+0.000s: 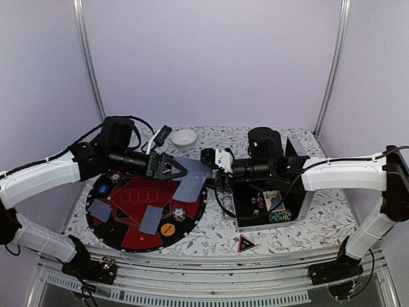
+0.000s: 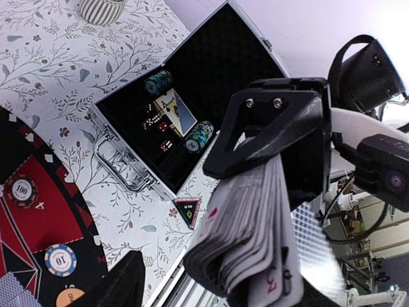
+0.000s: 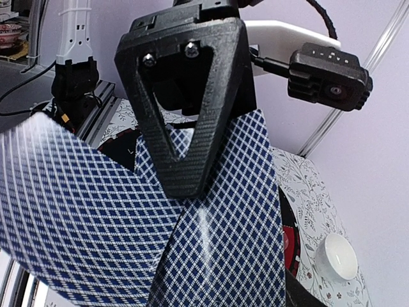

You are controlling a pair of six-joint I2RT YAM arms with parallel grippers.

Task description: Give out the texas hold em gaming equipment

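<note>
A fanned stack of blue checked playing cards (image 3: 230,249) hangs between my grippers over the right of the round poker mat (image 1: 134,198). My right gripper (image 1: 211,167) is shut on the cards (image 2: 243,236). My left gripper (image 1: 176,167) is at the cards' left side, its black finger (image 3: 185,179) lying across their backs; how far it is open is unclear. Card piles (image 1: 151,219) and chips (image 2: 61,259) lie on the mat. The open silver case (image 1: 262,217) holds chips, dice and cards.
A white bowl (image 1: 184,137) stands at the back. A triangular marker (image 1: 245,243) lies at the front, below the case. The flowered table (image 1: 223,249) has some free room at the front and back.
</note>
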